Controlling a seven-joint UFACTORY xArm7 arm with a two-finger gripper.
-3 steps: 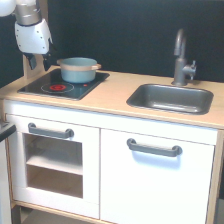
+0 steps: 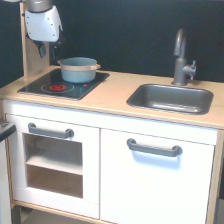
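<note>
A blue-grey pot point(image 2: 78, 70) with light handles stands upright at the right part of the black cooktop point(image 2: 60, 88) in the camera view. My white gripper point(image 2: 49, 47) hangs above the cooktop at the upper left, higher than the pot and to its left. Its dark fingers look apart, so it appears open, with nothing seen between them. The gripper does not touch the pot. Its fingertips are small and hard to make out against the dark wall.
A sink point(image 2: 171, 97) with a grey faucet point(image 2: 181, 58) is set into the right of the wooden counter point(image 2: 116, 86). Below are a left oven door point(image 2: 55, 165) and a right cabinet door point(image 2: 150, 180), both with dark handles. The counter between cooktop and sink is clear.
My gripper has moved right and upward, nearer to above the pot. The pot and the rest of the kitchen look the same.
</note>
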